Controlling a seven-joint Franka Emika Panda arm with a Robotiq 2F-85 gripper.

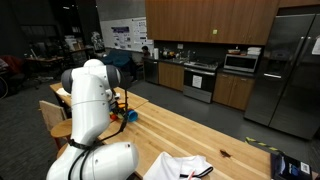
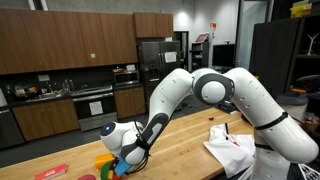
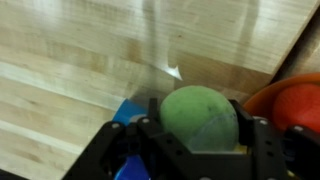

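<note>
A rounded pale-green thing (image 3: 200, 112) sits between the fingers of my gripper in the wrist view, and the fingers are shut on it. What it is cannot be told. Beside it on the right, an orange bowl (image 3: 262, 100) has a round red thing (image 3: 300, 103) in it. A blue object (image 3: 128, 115) shows to the left of the fingers. In exterior view 2 my gripper (image 2: 120, 168) is low at the near edge of the table, where the held thing is hard to make out.
A white cloth (image 1: 178, 166) lies on the table (image 1: 185, 130), and another view shows this cloth (image 2: 232, 150) near the arm's base. An orange item (image 2: 104, 161) and a red flat item (image 2: 50, 171) lie left of the gripper. The table's middle is mostly clear.
</note>
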